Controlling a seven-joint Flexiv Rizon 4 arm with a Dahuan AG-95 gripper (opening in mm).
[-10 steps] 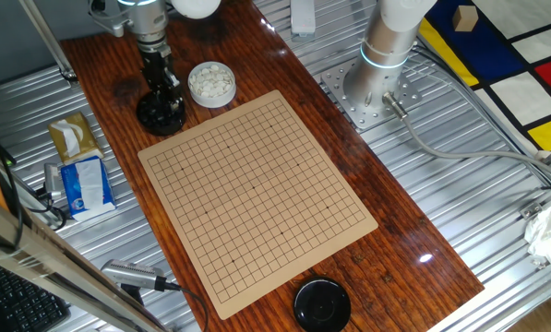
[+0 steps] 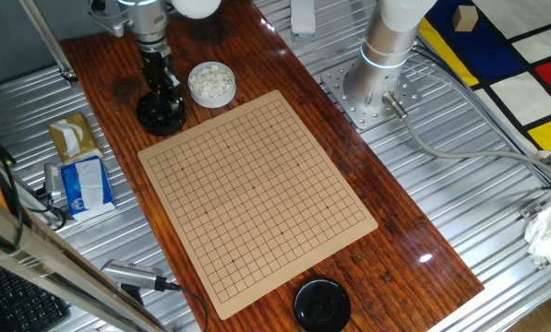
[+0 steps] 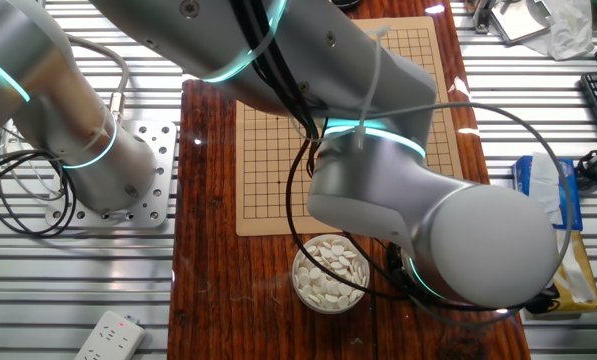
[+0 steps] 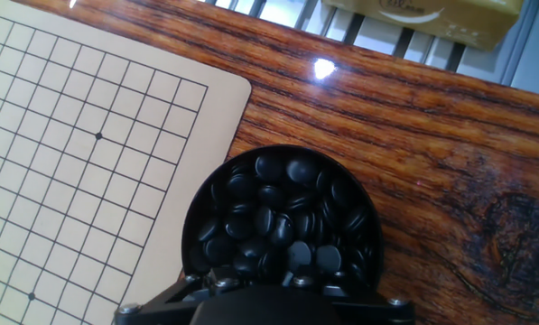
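Note:
A black bowl (image 4: 190,212) full of glossy black stones (image 4: 240,187) stands beside the corner of the pale gridded board (image 4: 224,99) in the wrist view. My gripper is over the bowl's near side, its dark body covering that part of the rim. Whether its fingers are apart, or hold a stone, is not clear against the black stones. Exterior view 1 has the gripper (image 2: 171,103) pointing down at the black bowl (image 2: 148,123). No stones show on the board (image 2: 254,187) there.
A white bowl (image 2: 211,102) of white stones sits close to the gripper's side. At the board's opposite end is a round black dish or lid (image 2: 321,304). Tissue packs (image 2: 89,188) lie off the wooden table (image 2: 400,267). The arm covers part of the board in exterior view 2.

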